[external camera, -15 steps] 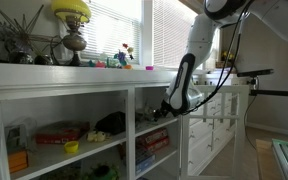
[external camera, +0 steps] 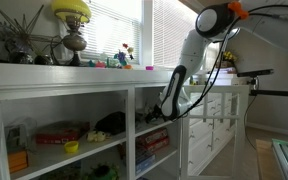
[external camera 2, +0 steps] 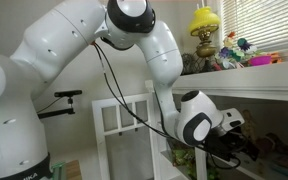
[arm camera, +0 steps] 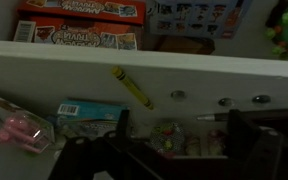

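My gripper is open, its two dark fingers apart at the bottom of the wrist view. A yellow crayon (arm camera: 132, 87) lies at a slant on the white shelf surface, ahead of the fingers and left of the gap's middle. To the right, a dark pen-like item (arm camera: 254, 115) lies nearly level, partly covered by the right finger. In exterior view 1 the gripper (external camera: 154, 117) reaches into the shelf unit by an upright divider. Exterior view 2 shows the hand (external camera 2: 209, 122) at the shelf opening, with the fingertips hard to make out.
Red boxes (arm camera: 79, 35) lie beyond the white board (arm camera: 199, 65). A pink toy (arm camera: 26, 130) and a blue box (arm camera: 87, 118) are at the left. The upright divider (external camera: 130, 135) and the shelf top (external camera: 74, 74) bound the space.
The hand has shifted slightly left, deeper into the shelf opening, while the arm's upper part has swung leftward and lower in exterior view 1. The shelf contents look unchanged.
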